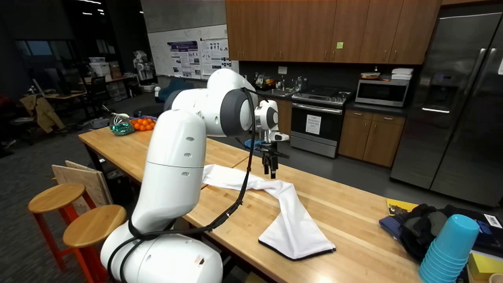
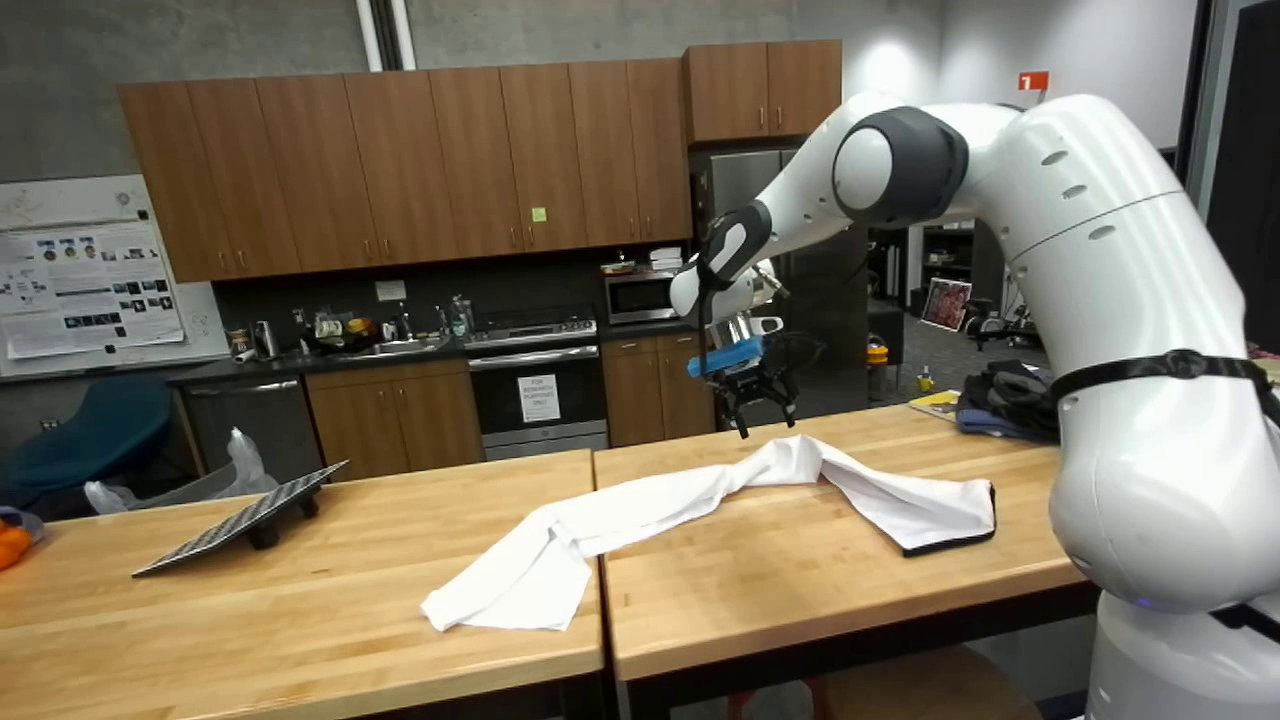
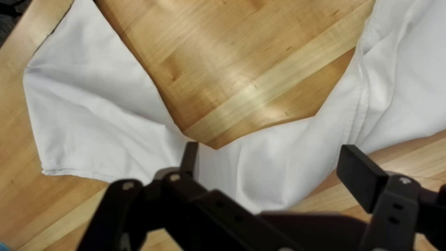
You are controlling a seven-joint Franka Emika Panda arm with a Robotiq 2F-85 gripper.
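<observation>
A long white cloth [image 1: 292,214] lies bent and rumpled across the wooden table, one dark-edged end toward the front. In exterior view 2 the cloth [image 2: 654,504] spans the seam between two table sections. My gripper [image 1: 270,175] hangs above the table near the bend of the cloth. Its fingers stand wide apart in the wrist view, the gripper having nothing held between its fingers. Below them runs the middle of the cloth [image 3: 263,175], partly hidden by the gripper's body.
Blue stacked cups [image 1: 448,250] and dark clothing [image 1: 424,226] occupy the table's right end. A bag of oranges [image 1: 142,124] sits at the far left end. In exterior view 2, a tilted dark panel [image 2: 246,518] rests on the left section. Bare wood surrounds the cloth.
</observation>
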